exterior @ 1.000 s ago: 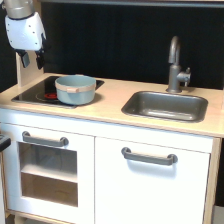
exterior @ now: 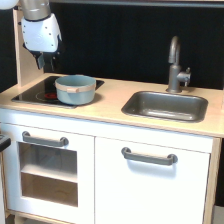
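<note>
A blue-grey pot (exterior: 76, 97) sits upright on the black stove top of the toy kitchen. Above and to the left of it, clear of the rim, hangs my gripper (exterior: 48, 64), dark and pointing down from the white arm (exterior: 41, 32). Its fingers are small and dark against the black backdrop, so how they stand is hard to make out. Nothing held shows beneath them. The inside of the pot is mostly hidden by its near wall.
A metal sink (exterior: 165, 105) with a tall grey faucet (exterior: 177, 65) fills the counter's right side. Bare wooden counter (exterior: 112, 103) separates pot and sink. Below are two closed white doors with grey handles (exterior: 150, 156); the left door has a window.
The arm and gripper have shifted right, nearer to the pot. The pot, the faucet and the doors stand where they were.
</note>
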